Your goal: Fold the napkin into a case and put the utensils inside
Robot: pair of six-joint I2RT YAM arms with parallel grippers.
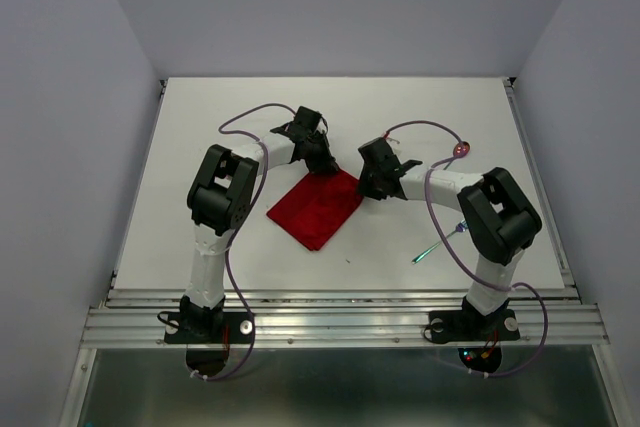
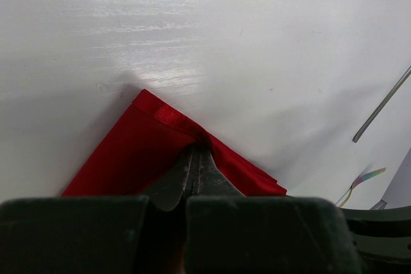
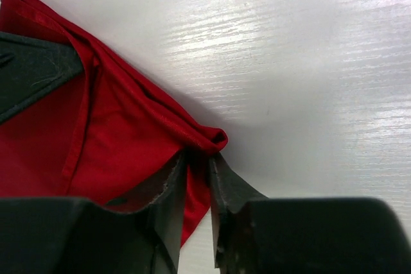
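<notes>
The red napkin (image 1: 310, 212) lies partly folded at the table's middle, its upper edge a folded band in the left wrist view (image 2: 128, 152). My left gripper (image 1: 325, 165) is shut on that edge near its top corner, fabric bunched at the fingertips (image 2: 199, 171). My right gripper (image 1: 365, 189) is at the napkin's right corner (image 3: 209, 136), fingers close together around the red fabric; whether they grip it is unclear. A spoon (image 1: 460, 150) and a light-handled utensil (image 1: 435, 246) lie to the right.
The white table (image 1: 190, 117) is clear at the left and back. Grey walls surround it on the sides and back.
</notes>
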